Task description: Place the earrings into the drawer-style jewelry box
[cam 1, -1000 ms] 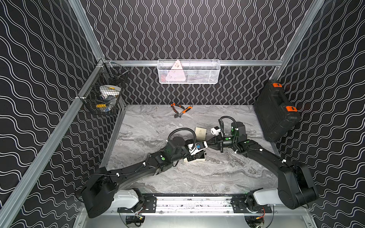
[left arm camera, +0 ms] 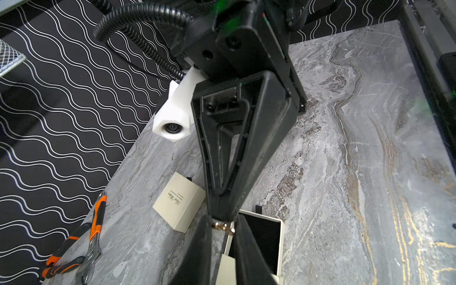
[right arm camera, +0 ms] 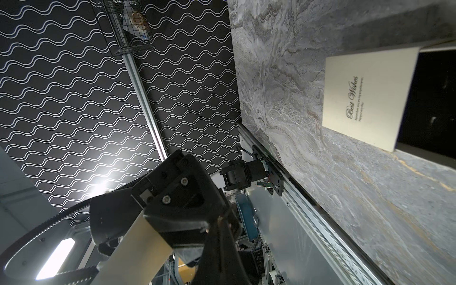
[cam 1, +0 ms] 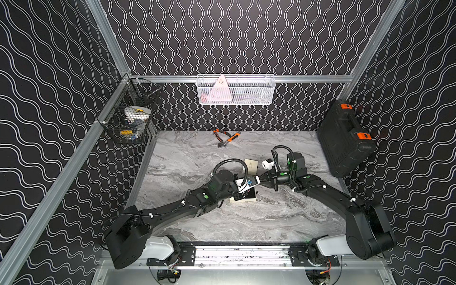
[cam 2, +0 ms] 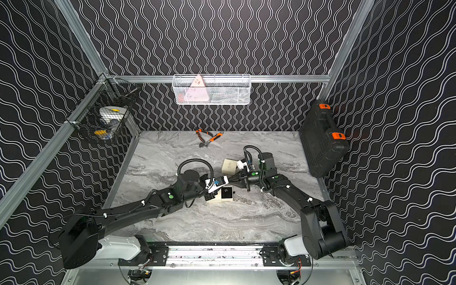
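Observation:
A small gold earring (left arm camera: 223,227) shows at the fingertips of my right gripper, which is shut on it in the left wrist view. My left gripper is part open, its two fingers on either side of the earring with visible gaps. Below them lies a cream jewelry box (right arm camera: 368,95) with "Best Wishes" on its sleeve and its black-lined drawer (left arm camera: 258,239) slid out. The drawer looks empty in its visible part; my left fingers hide some of the box. In the top left view, the two grippers meet above the box.
A second cream box (left arm camera: 178,201), shut, stands just behind the open one. Orange-handled pliers (cam 1: 225,137) lie at the back of the table. A black case (cam 1: 344,137) leans at the right wall. The front of the table is clear.
My left gripper has shifted slightly to the right, showing more of the open drawer. The right arm has hardly moved.

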